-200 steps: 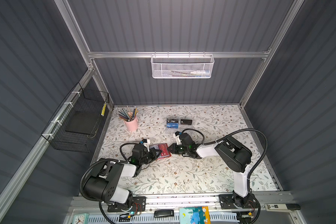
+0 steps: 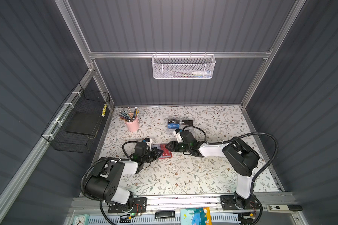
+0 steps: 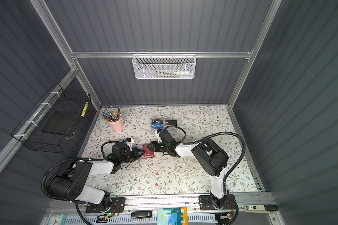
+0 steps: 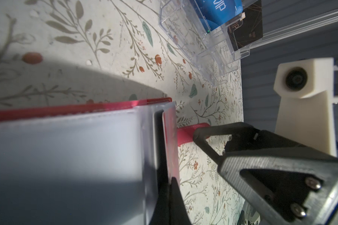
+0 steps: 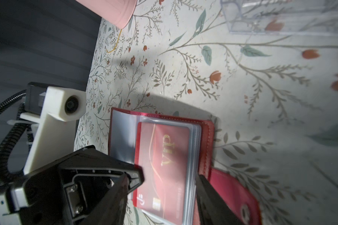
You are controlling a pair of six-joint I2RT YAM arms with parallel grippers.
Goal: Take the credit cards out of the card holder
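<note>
The red card holder (image 5: 207,150) lies spread on the table, with clear sleeves and a red VIP card (image 5: 169,165) visible in the right wrist view. In the left wrist view, a pale sleeve page (image 4: 71,161) fills the near side, with dark and red card edges beyond it. My left gripper is shut at the edge of those sleeves; whether a thin sheet is pinched cannot be made out. My right gripper is open above the red card, its fingers (image 5: 208,202) spread towards either side. From above, both grippers partly cover the holder.
Behind the holder stands a clear organizer (image 4: 180,22) with a blue card (image 2: 173,126) and black cards (image 2: 187,122). A pink pencil cup (image 2: 132,125) is at the back left. The front of the table (image 2: 199,180) is clear.
My right gripper has moved left over the holder's right side. The left gripper shifted slightly towards the back early on, and the holder turned a little.
</note>
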